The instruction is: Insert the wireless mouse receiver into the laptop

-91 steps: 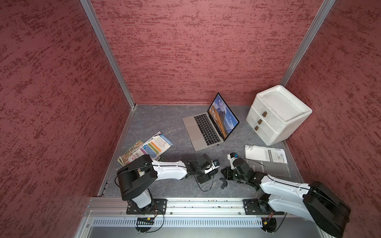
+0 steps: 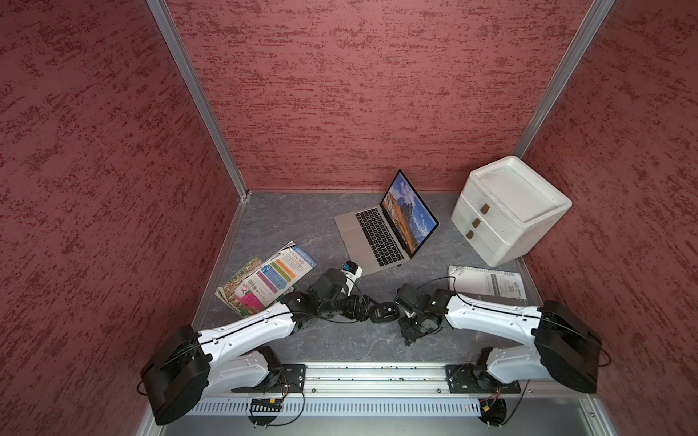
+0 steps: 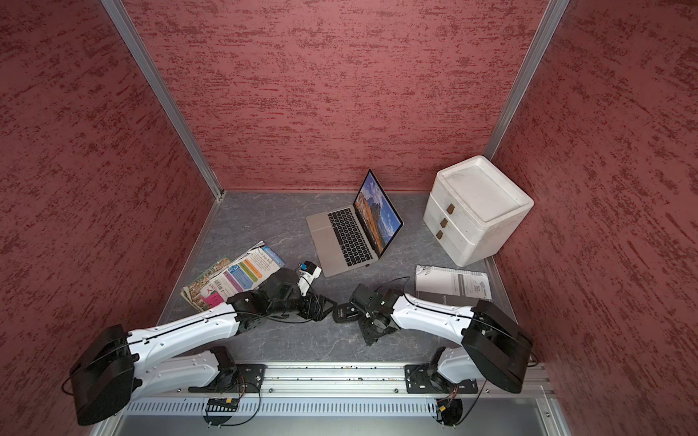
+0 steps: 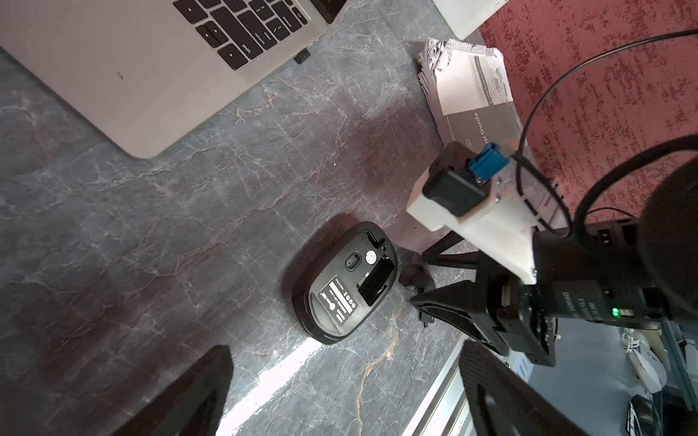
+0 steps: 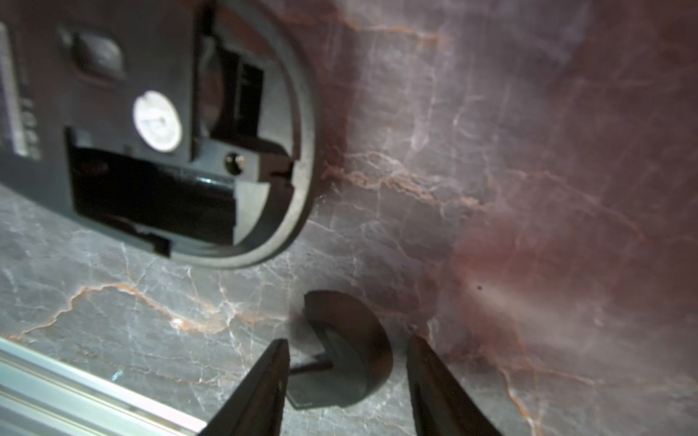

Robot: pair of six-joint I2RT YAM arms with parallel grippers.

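Observation:
A silver laptop [image 2: 367, 239] stands open at mid table; a small black receiver [image 4: 301, 56] sits at its side edge. A black mouse [image 4: 341, 287] lies underside up, battery bay uncovered. Its curved black cover [image 5: 349, 367] lies separately just below it, between the fingertips of my open right gripper, which is angled down over it. My left gripper is open over the table beside the mouse, holding nothing.
Magazines [image 2: 265, 276] lie at the left, papers [image 2: 487, 279] at the right. A white drawer unit [image 2: 512, 210] stands at the back right. Bare table surrounds the laptop's left side.
My right gripper has swung left over the cover. My left gripper has risen and drawn back to the left from the mouse.

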